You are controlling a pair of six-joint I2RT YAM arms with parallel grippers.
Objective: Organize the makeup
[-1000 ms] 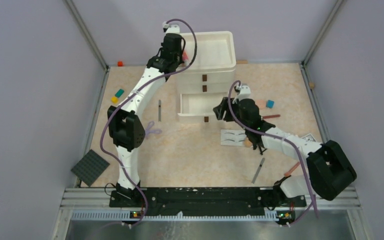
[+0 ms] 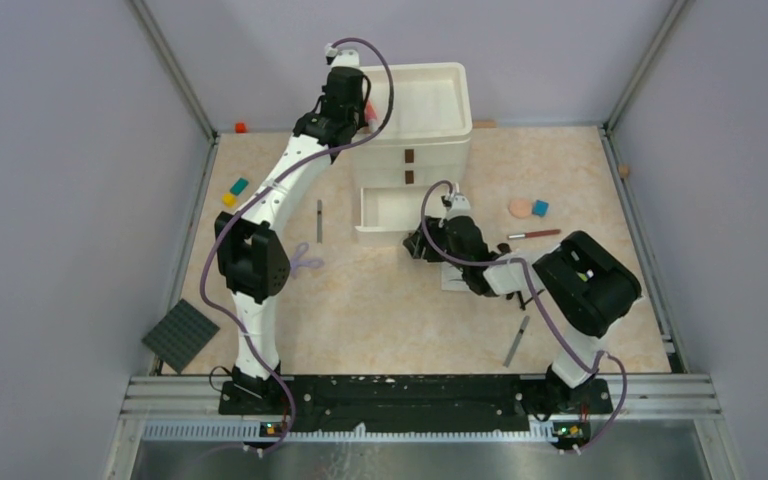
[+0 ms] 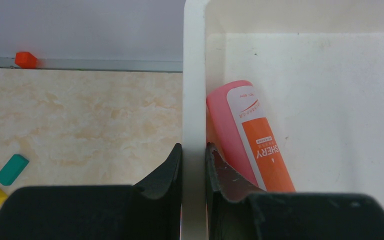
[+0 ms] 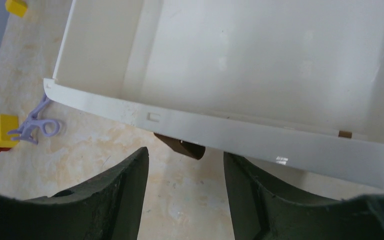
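Note:
The white organizer stands at the back with its lower drawer pulled out, empty. A pink bottle lies in the top compartment. My left gripper is clamped on that compartment's upright left wall. My right gripper is open, its fingertips either side of and just short of the brown drawer handle, under the lower drawer's front.
Purple scissors and a pen lie left. On the right are a brush, a round puff, a blue block and a white card. The front middle is clear.
My right gripper has moved left and down to the lower drawer's handle. My left arm has stayed still.

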